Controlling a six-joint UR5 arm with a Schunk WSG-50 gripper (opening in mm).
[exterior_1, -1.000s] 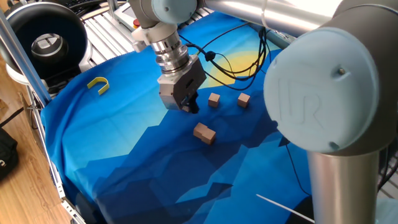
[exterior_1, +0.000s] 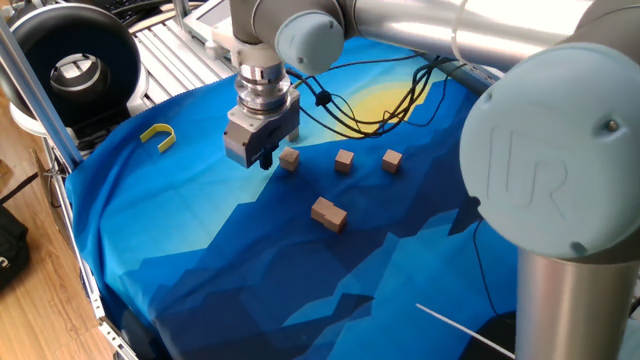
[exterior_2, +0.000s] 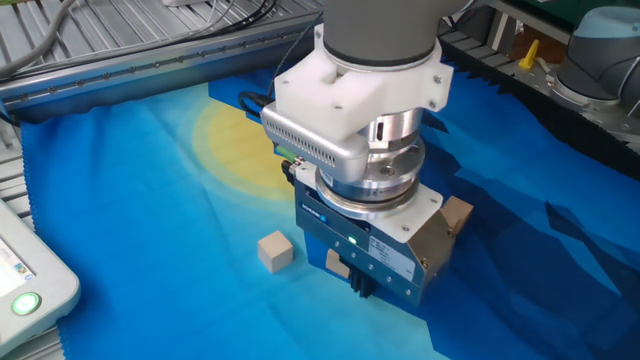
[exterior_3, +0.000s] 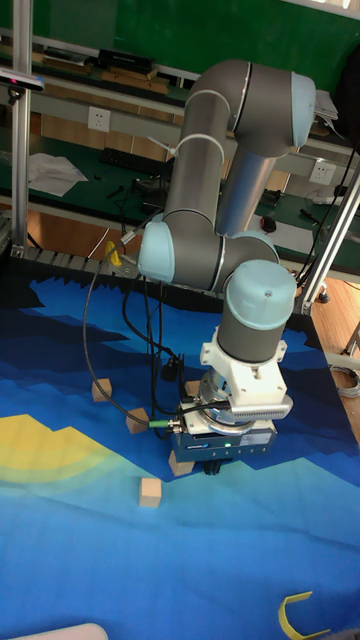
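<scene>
Dark fingertips bunched close together mark my gripper (exterior_1: 266, 161) as shut, with nothing seen between them. It hangs low over the cloth, just left of a small wooden cube (exterior_1: 289, 159) in exterior view 1. To the right, a middle cube (exterior_1: 344, 160) and a right cube (exterior_1: 392, 160) continue the row. Nearer the front, a pair of touching wooden blocks (exterior_1: 328, 214) lies on the cloth. Exterior view 2 shows one cube (exterior_2: 276, 251) clear of the gripper (exterior_2: 360, 286); the gripper body partly hides two other wooden pieces. In exterior view 3, a cube (exterior_3: 182, 464) appears beside the gripper (exterior_3: 213, 467).
A blue patterned cloth (exterior_1: 180, 260) covers the table, with bare room at the left and front. A yellow curved piece (exterior_1: 158, 136) lies at the far left. Black cables (exterior_1: 385, 123) loop behind the row, and a pendant (exterior_2: 30, 300) stands at the edge.
My gripper has moved left in exterior view 1 and turned, uncovering the leftmost cube that it hid a second ago. The blocks visible throughout have stayed in place.
</scene>
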